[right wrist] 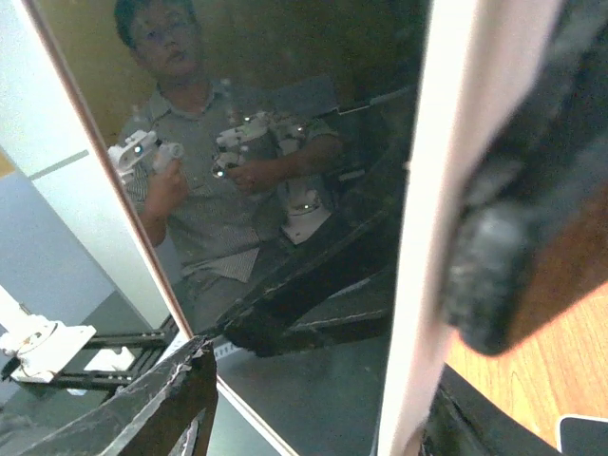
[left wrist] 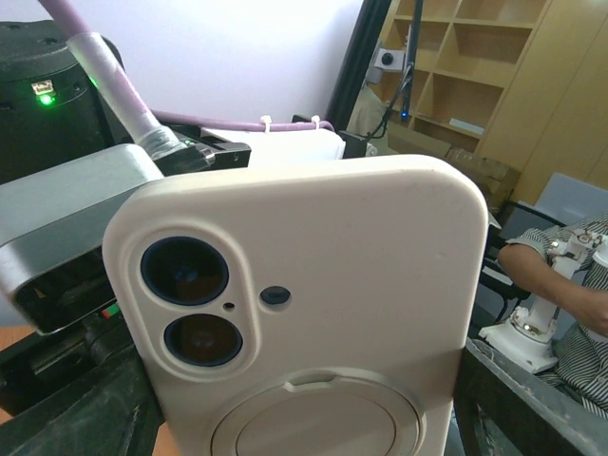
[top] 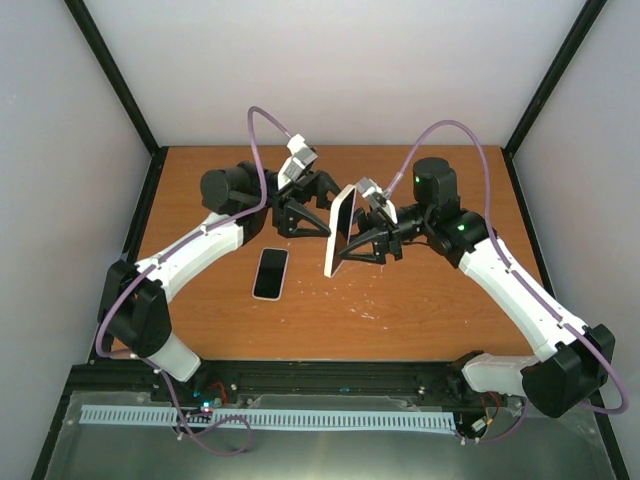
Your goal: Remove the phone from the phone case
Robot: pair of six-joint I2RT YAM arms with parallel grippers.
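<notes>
A phone in a white case (top: 335,232) is held upright in the air between the two grippers, its back with two camera lenses (left wrist: 313,285) filling the left wrist view, its dark screen facing the right wrist camera. My left gripper (top: 322,212) is at the case's left side; its fingers flank the case in its wrist view, and whether they grip it is unclear. My right gripper (top: 350,243) is shut on the cased phone from the right, with the case's rim (right wrist: 423,237) close between its fingers.
A second dark phone (top: 270,273) lies flat on the wooden table (top: 220,320), below and left of the held one. The table around it is mostly clear; white walls border the back and sides.
</notes>
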